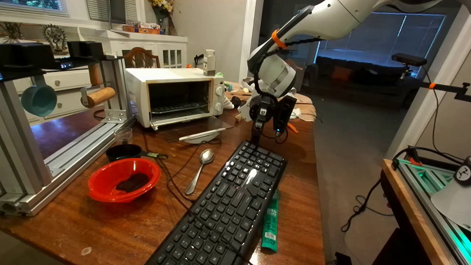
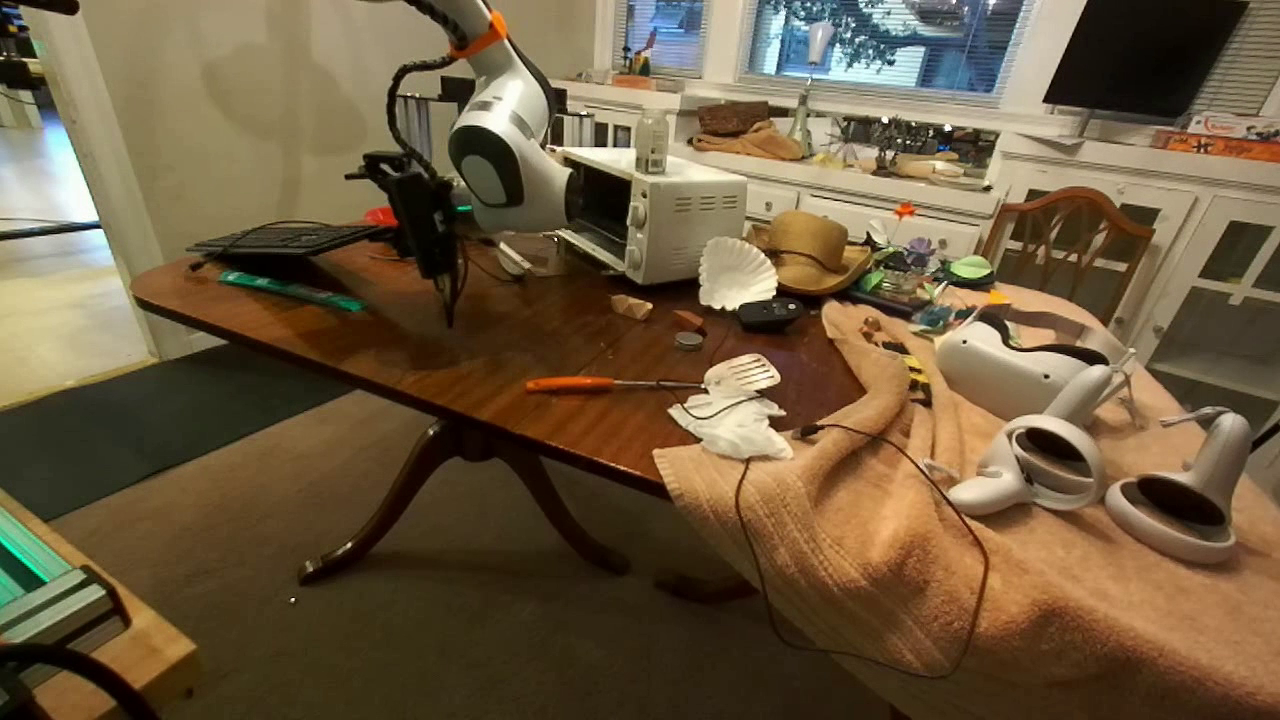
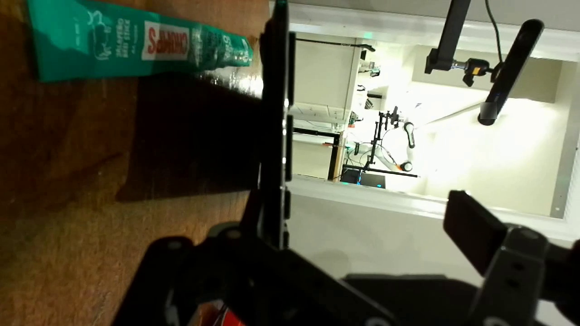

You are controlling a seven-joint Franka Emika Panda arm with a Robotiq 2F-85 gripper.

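Observation:
A black keyboard [image 1: 220, 207] lies lengthwise along the table, its far end at my gripper [image 1: 255, 137]. In the wrist view the keyboard [image 3: 275, 136] appears edge-on, with a dark shadow on the wood beside it. The dark fingers [image 3: 478, 233] stand wide apart there, and the keyboard's near end meets the left one; the contact itself is hard to make out. In exterior view 2 the keyboard [image 2: 288, 239] seems raised above the tabletop. A green Chomps packet [image 1: 270, 225] rests on the table beside and partly below it.
A red bowl [image 1: 106, 183], a black pan [image 1: 123, 152] and a spoon [image 1: 201, 170] are left of the keyboard. Behind stands a white toaster oven [image 1: 176, 75] with its door down. An orange-handled spatula [image 2: 576, 385] lies on open table.

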